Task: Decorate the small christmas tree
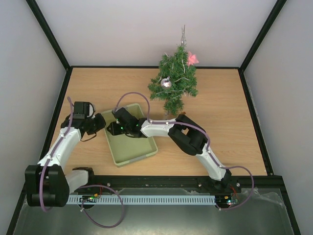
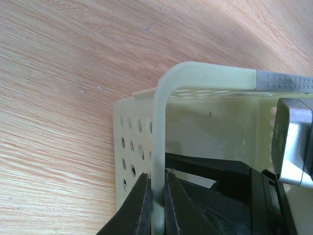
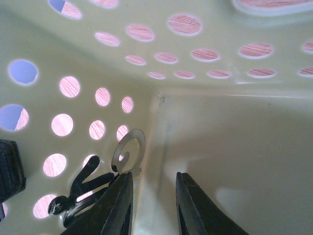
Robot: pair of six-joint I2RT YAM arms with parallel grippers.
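The green Christmas tree (image 1: 175,81) stands at the back, carrying a silver ball (image 1: 166,83) and a pink bow-like ornament (image 1: 192,58). In the left wrist view, my left gripper is shut on the rim of the pale green basket (image 2: 208,76). My right gripper is low inside the basket, its fingers part open with a gap between them. Beside its left finger, against the perforated wall, lies a small dark thing (image 3: 78,196) with a pale curled loop (image 3: 137,147); what it is, I cannot tell, and the finger partly covers it.
Elsewhere the basket floor (image 3: 220,147) looks bare in the right wrist view. Both arms meet closely at the basket's left side. The wooden table (image 1: 220,122) is clear on the right and in the back left.
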